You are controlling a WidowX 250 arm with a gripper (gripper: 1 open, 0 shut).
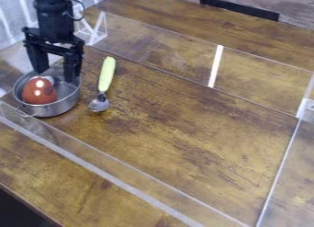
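Note:
My black gripper (pixel 51 51) stands open above the back of a steel pot (pixel 61 104) at the left. A reddish-orange round object (pixel 39 91) lies in the pot's left part. A spoon (pixel 106 77) with a pale yellow-green handle lies to the right of the pot, its metal bowl toward the front.
Bare wooden tabletop (pixel 203 130) fills the middle and right, with clear room there. Transparent strips or walls run along the back, front left and right. A dark slot shows at the back right.

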